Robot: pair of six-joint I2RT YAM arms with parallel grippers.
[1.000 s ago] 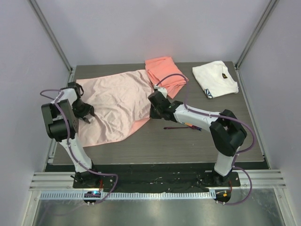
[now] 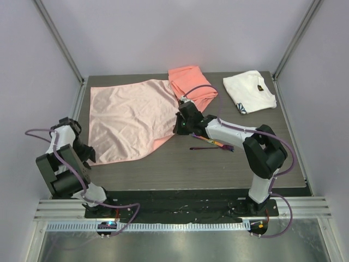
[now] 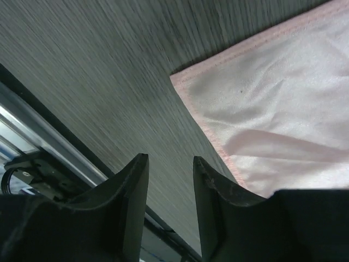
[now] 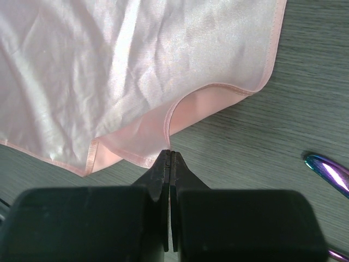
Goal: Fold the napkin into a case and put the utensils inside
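Observation:
A pale pink napkin lies spread over the left half of the table, its right edge folded and rippled. My left gripper is low at its front-left corner, fingers apart over bare wood beside the hem. My right gripper is shut at the napkin's curled right edge, the thin hem reaching its fingertips; whether it is pinched cannot be told. Colourful utensils lie right of the napkin, partly under my right arm in the top view; one shiny handle shows in the right wrist view.
Folded coral cloths lie at the back middle, and a white cloth at the back right. Metal rails and walls bound the table. The front middle and right of the table are mostly clear.
My left arm has swung forward and left to the napkin's front-left corner. The napkin's left part has shifted a little. My right gripper has moved slightly right.

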